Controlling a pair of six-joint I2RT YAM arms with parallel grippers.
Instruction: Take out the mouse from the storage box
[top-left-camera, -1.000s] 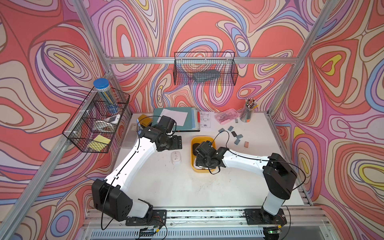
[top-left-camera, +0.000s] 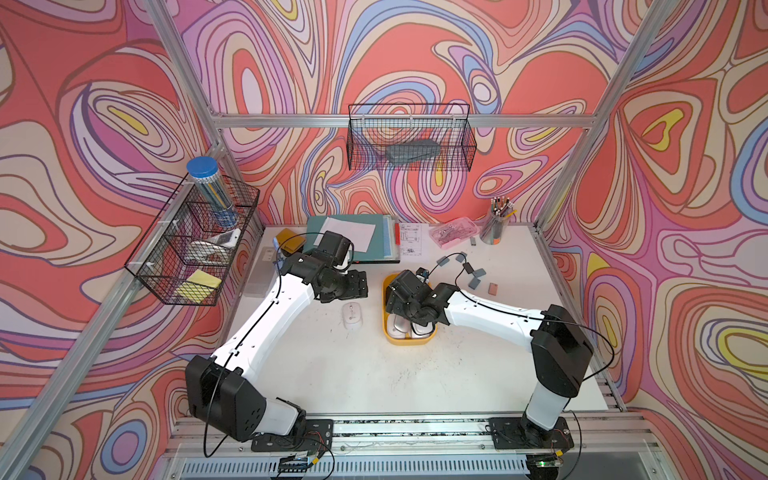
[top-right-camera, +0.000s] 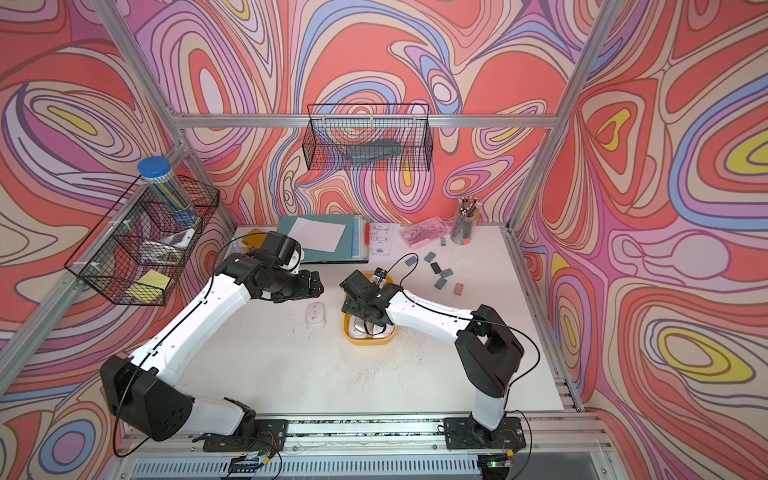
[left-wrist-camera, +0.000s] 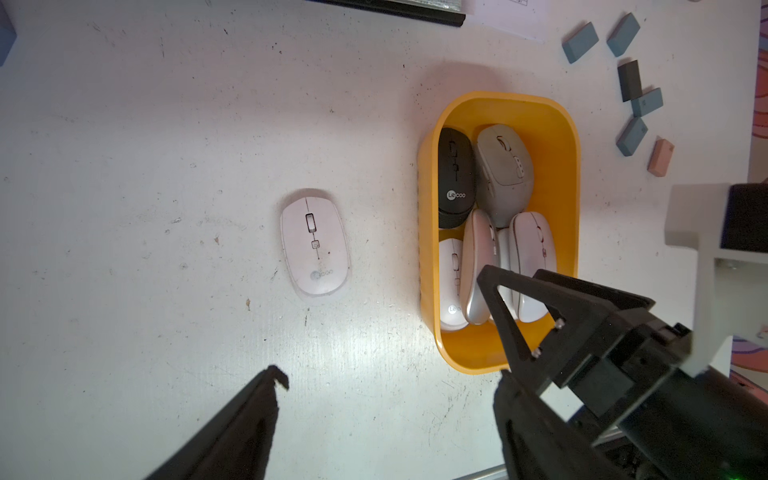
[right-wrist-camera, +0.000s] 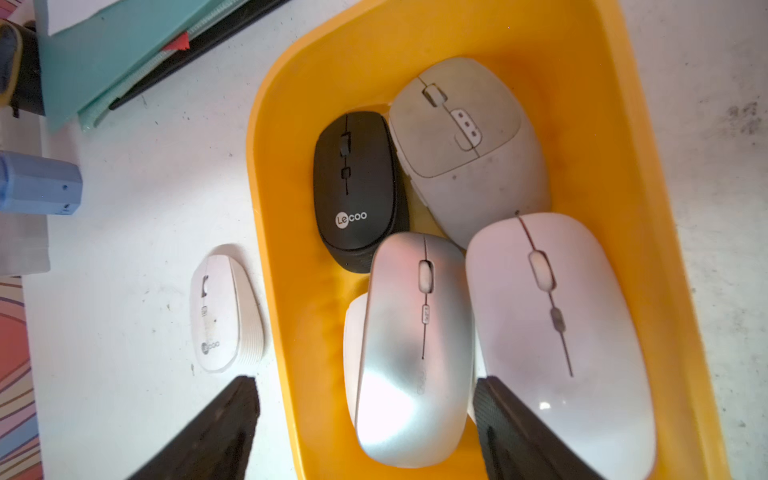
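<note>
The yellow storage box (right-wrist-camera: 269, 240) holds several mice: a black one (right-wrist-camera: 352, 192), a grey one (right-wrist-camera: 468, 152), a silver one (right-wrist-camera: 412, 344), a pinkish-white one (right-wrist-camera: 560, 344) and white ones mostly hidden beneath. A white mouse (left-wrist-camera: 314, 244) lies on the table left of the box. My left gripper is open above the table, left of the box, holding nothing. My right gripper is over the box, its fingers apart at either side of the silver mouse's lower end, above it; whether they touch cannot be told.
Folders (top-left-camera: 360, 248) lie at the back, with a pink tray (top-left-camera: 453, 232) and a pen cup (top-left-camera: 493, 229) at back right. Small erasers (left-wrist-camera: 630, 136) are scattered right of the box. The front of the table (top-left-camera: 344, 376) is clear.
My right arm's gripper has shifted slightly toward the back over the box since about a second ago. The left arm has barely moved.
</note>
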